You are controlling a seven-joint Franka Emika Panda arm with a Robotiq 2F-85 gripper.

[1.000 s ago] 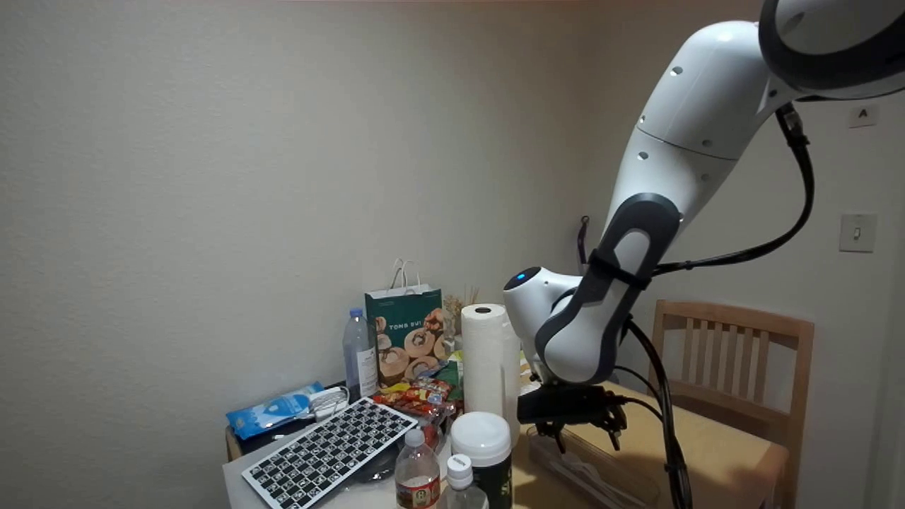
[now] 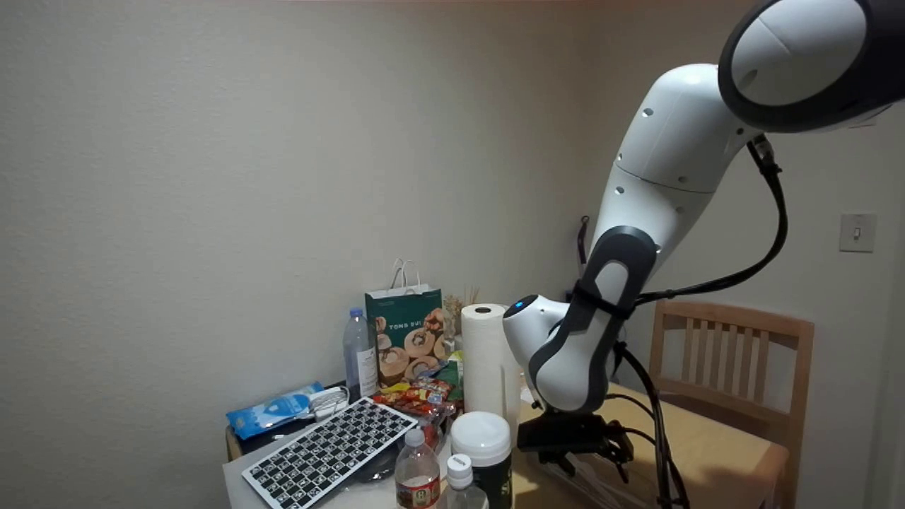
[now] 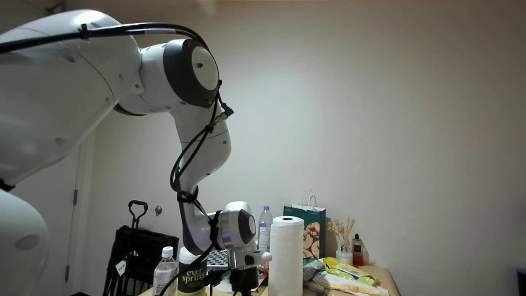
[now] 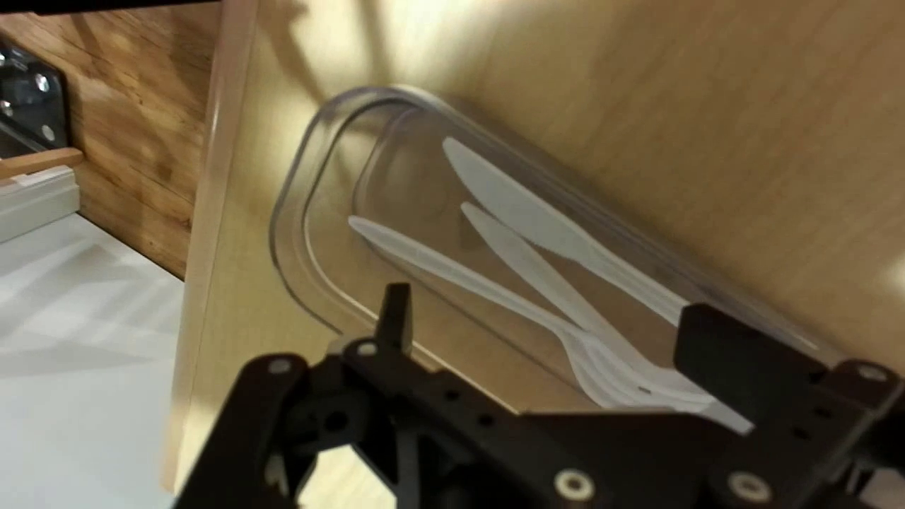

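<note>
A clear plastic tray (image 4: pixel 298 170) lies on the wooden table, seen closely in the wrist view. Inside it rest several white plastic utensils, among them a knife (image 4: pixel 526 212) along the far wall and a slimmer utensil (image 4: pixel 458 276) nearer me. Their lower ends overlap close to the right finger (image 4: pixel 730 360). My gripper is open over the tray, its fingers wide apart, and I see nothing held. In exterior view 1 the gripper (image 2: pixel 585 458) is low over the table and covers much of the tray.
A paper towel roll (image 2: pixel 483 360) stands beside the arm. A white-lidded tub (image 2: pixel 481 445) and bottles (image 2: pixel 418 471) crowd the front. Behind them are a green paper bag (image 2: pixel 407 335) and a checkered board (image 2: pixel 331 454). Bare tabletop (image 2: pixel 708 441) extends right, toward a chair (image 2: pixel 738 356).
The arm has come down, bringing the gripper lower toward the tray. The upper arm has shifted left in exterior view 1. Objects on the table look unmoved.
</note>
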